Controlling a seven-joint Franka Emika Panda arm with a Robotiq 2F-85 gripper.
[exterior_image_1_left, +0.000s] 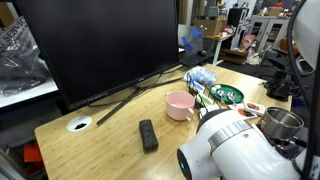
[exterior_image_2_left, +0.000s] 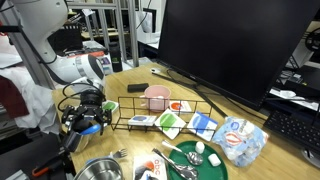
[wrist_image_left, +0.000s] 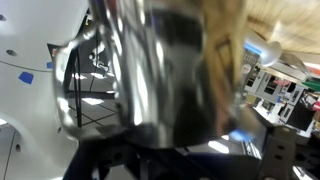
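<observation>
My gripper (exterior_image_2_left: 86, 122) is low at the left front of the table in exterior view 2, with a dark, partly clear shape and a bit of blue around its fingers. In the wrist view a shiny, blurred grey-brown object (wrist_image_left: 185, 75) fills the middle, very close to the camera. How far the fingers stand apart does not show, nor whether they touch this object. A metal pot (exterior_image_2_left: 100, 168) stands near the gripper at the front edge; exterior view 1 shows the same pot (exterior_image_1_left: 282, 122) beside the white arm.
A black wire rack (exterior_image_2_left: 170, 112) holds several coloured pieces. Near it are a pink mug (exterior_image_2_left: 156, 97), a green plate (exterior_image_2_left: 198, 160) with utensils and a plastic bag (exterior_image_2_left: 242, 140). A black remote (exterior_image_1_left: 148, 135) lies on open wood, with a large monitor (exterior_image_1_left: 110, 50) behind.
</observation>
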